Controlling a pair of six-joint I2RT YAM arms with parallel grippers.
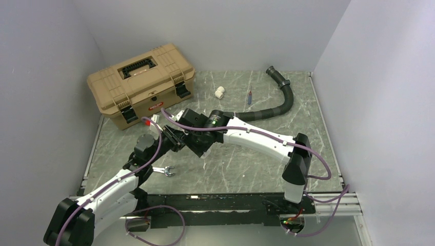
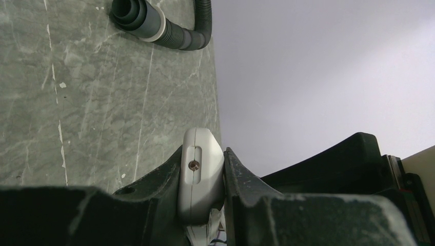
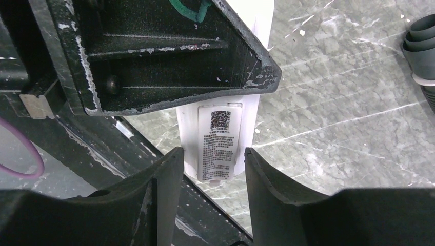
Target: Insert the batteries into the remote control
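The white remote control is held in my left gripper, which is shut on it; in the left wrist view its end (image 2: pixel 200 179) with a screw shows. In the right wrist view a label-covered panel (image 3: pixel 218 143) faces up on it. My right gripper is open, its fingertips at either side of the remote's lower end. The left gripper covers the upper part of the remote there. In the top view both grippers meet over the table (image 1: pixel 241 169), largely hiding the remote. I cannot make out any batteries.
A tan toolbox (image 1: pixel 143 82) stands at back left. A corrugated hose (image 1: pixel 272 110), white fittings (image 1: pixel 219 94) and a small blue tool (image 1: pixel 250 98) lie at the back. A wrench (image 1: pixel 164 170) lies beside the left arm. The front right of the table is clear.
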